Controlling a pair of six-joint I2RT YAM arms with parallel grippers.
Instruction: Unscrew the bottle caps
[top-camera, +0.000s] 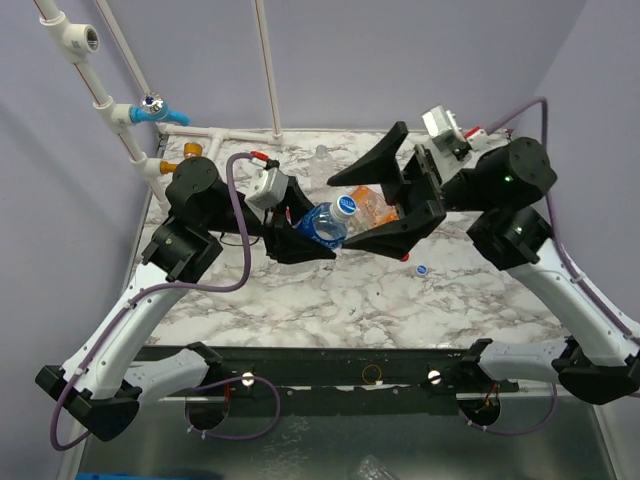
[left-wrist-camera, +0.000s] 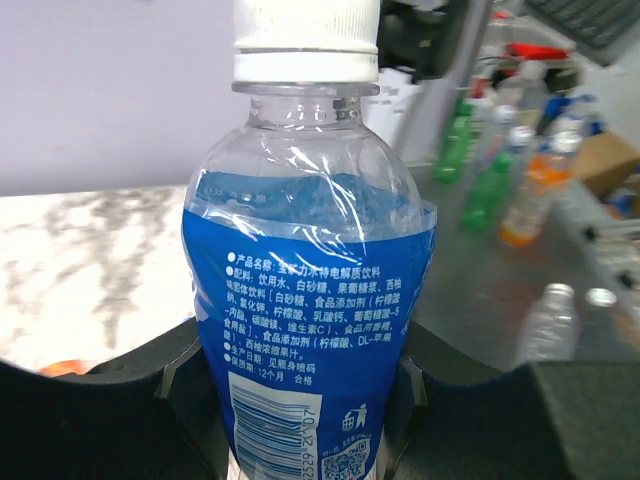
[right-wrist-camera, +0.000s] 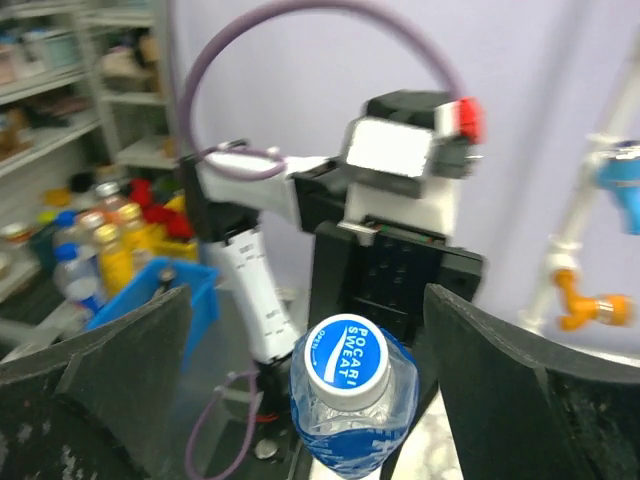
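A clear bottle with a blue label (left-wrist-camera: 310, 290) is gripped around its body by my left gripper (top-camera: 318, 228), the pads on both sides of it. It is held clear of the table, tilted with its neck toward the right arm. Its white cap with a blue top (right-wrist-camera: 346, 358) sits on the neck. My right gripper stands wide open, its fingers apart on either side of the cap and not touching it. An orange-labelled bottle (top-camera: 372, 210) lies on the table, partly hidden by the right gripper.
A blue cap (top-camera: 421, 270) and a red cap (top-camera: 405, 257) lie loose on the marble table (top-camera: 300, 310). White pipes with a blue valve (top-camera: 160, 115) run along the back left. The front of the table is clear.
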